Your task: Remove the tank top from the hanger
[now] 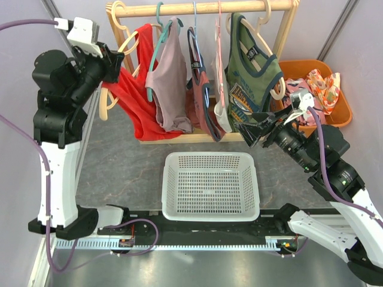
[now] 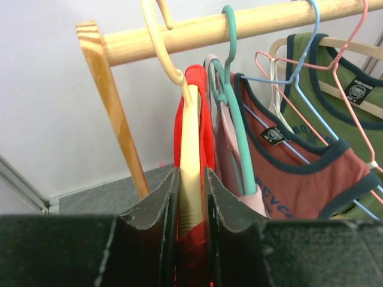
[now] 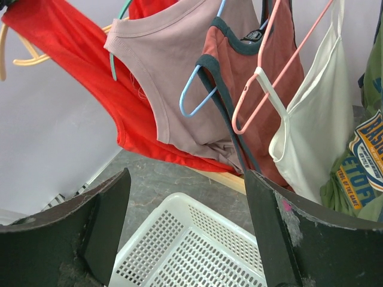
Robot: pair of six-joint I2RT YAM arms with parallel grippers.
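Note:
The red tank top hangs on a pale wooden hanger at the left of the rail. Its cloth is drawn taut toward my left gripper, whose fingers close on it. In the left wrist view red fabric and the hanger's end lie between the fingers; whether the hanger itself is pinched I cannot tell. In the right wrist view the red cloth stretches up to the left. My right gripper stands open and empty in front of the rack, near the green top.
A mauve top, a brown top, a white one and a green one share the rail. A white basket sits in front; an orange basket with clothes stands at right.

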